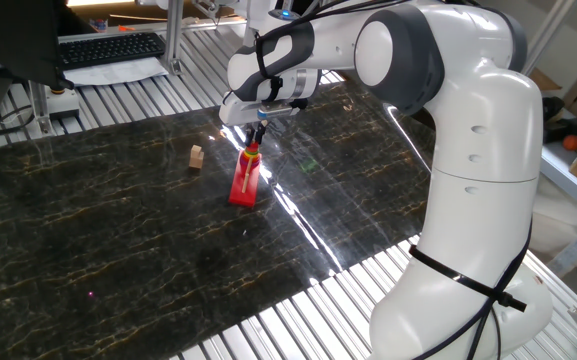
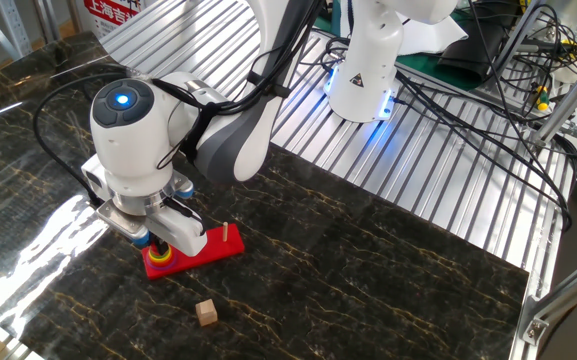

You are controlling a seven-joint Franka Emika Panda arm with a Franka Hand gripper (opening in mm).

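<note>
A flat red base (image 1: 239, 193) (image 2: 200, 260) lies on the dark marbled tabletop. From one end of it rises a bare wooden peg (image 2: 225, 232). Colored rings, a yellow one (image 1: 252, 153) (image 2: 160, 257) among them, are stacked at the other end. My gripper (image 1: 256, 138) points down right over that stack, its dark fingertips at the top of the rings. Whether the fingers are closed on a ring is too small to make out, and in exterior view 2 the hand covers most of them.
Small pale wooden blocks (image 1: 196, 157) (image 2: 206, 313) lie a short way from the red base. A keyboard (image 1: 112, 49) sits beyond the tabletop on the slatted metal surface. Much of the dark tabletop (image 1: 98, 250) is clear.
</note>
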